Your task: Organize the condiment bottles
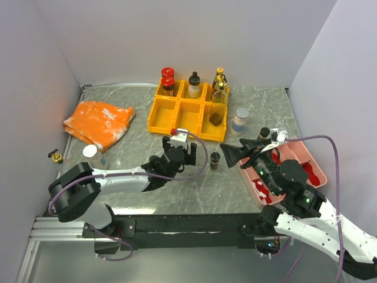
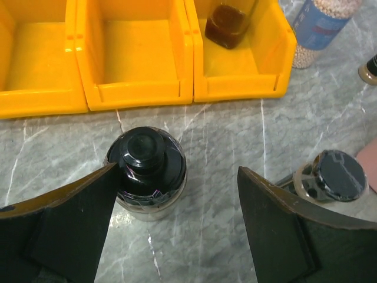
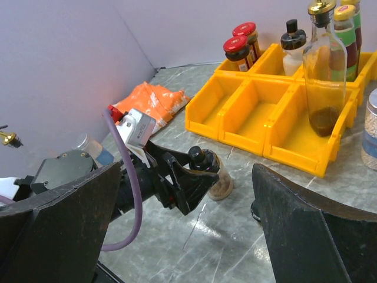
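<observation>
In the left wrist view a black-capped bottle (image 2: 144, 168) stands upright on the counter between the open fingers of my left gripper, closer to the left finger. From above, that gripper (image 1: 181, 152) hides the bottle. A small dark-capped jar (image 1: 214, 160) stands to its right. Open and empty, my right gripper (image 1: 234, 151) hovers further right, near the pink tray. Behind is the yellow bin rack (image 1: 172, 128), holding red-lidded jars (image 1: 168, 85), a black-capped bottle (image 1: 194, 86), a gold-topped bottle (image 1: 220, 75) and a tall glass bottle (image 1: 217, 112).
A white-lidded jar (image 1: 240, 121) and a black-capped jar (image 1: 264, 134) stand at the right. The pink tray (image 1: 294, 156) holds red items. At the left lie an orange cloth (image 1: 99, 124), a white-lidded jar (image 1: 93, 154) and a gold-topped bottle (image 1: 55, 156).
</observation>
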